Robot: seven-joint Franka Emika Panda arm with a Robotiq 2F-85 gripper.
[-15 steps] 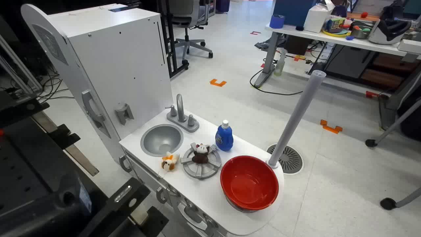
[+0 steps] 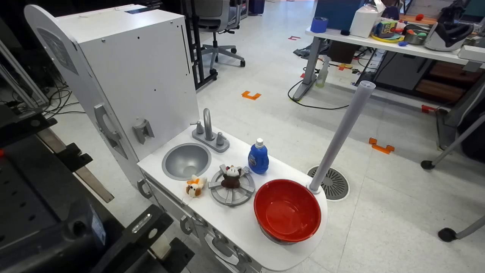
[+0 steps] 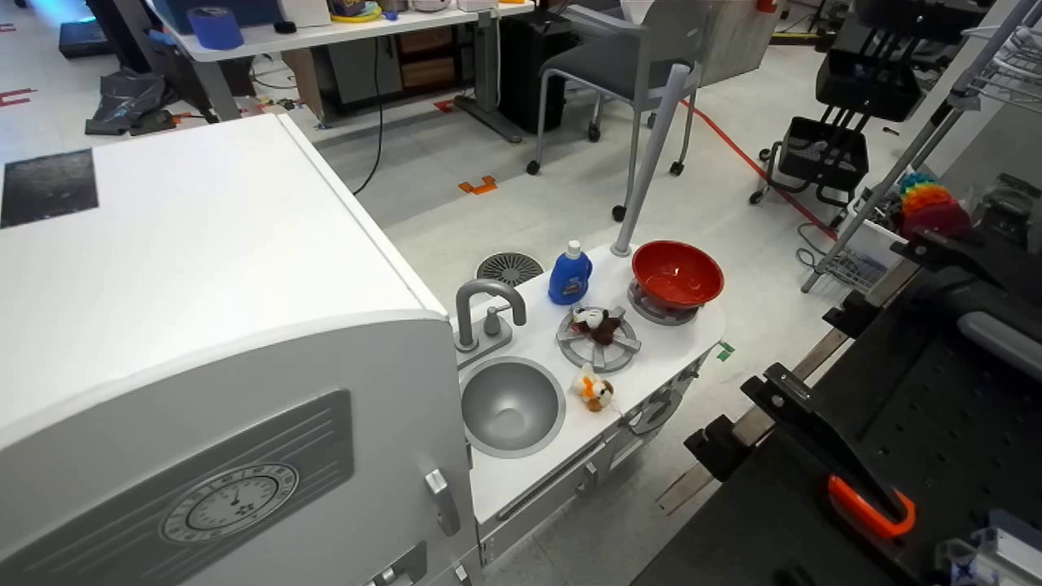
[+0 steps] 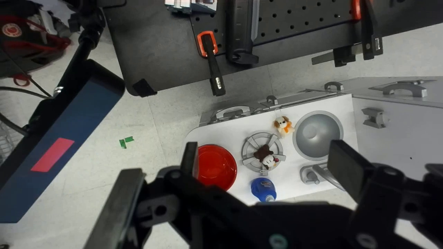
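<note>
My gripper is open in the wrist view, its two fingers wide apart above the toy kitchen with nothing held between them. Below lies a brown and white plush toy (image 2: pixel 232 177) on a grey burner (image 2: pixel 234 196). A white and tan plush dog with an orange scarf (image 2: pixel 194 186) rests on the counter between sink and burner, near the front edge. The red bowl (image 2: pixel 286 211) sits at the counter's rounded end and looks empty. Behind the burner, a blue bottle with a white cap (image 2: pixel 258 158) stands upright. Neither exterior view shows the gripper.
A grey sink (image 2: pixel 187 163) is empty, with a faucet (image 2: pixel 208 127) behind it. The tall white cabinet (image 3: pixel 225 254) walls off one end of the counter. A grey post (image 2: pixel 343 134) rises beside the bowl. Clamps (image 4: pixel 214 70) jut from the black table edge.
</note>
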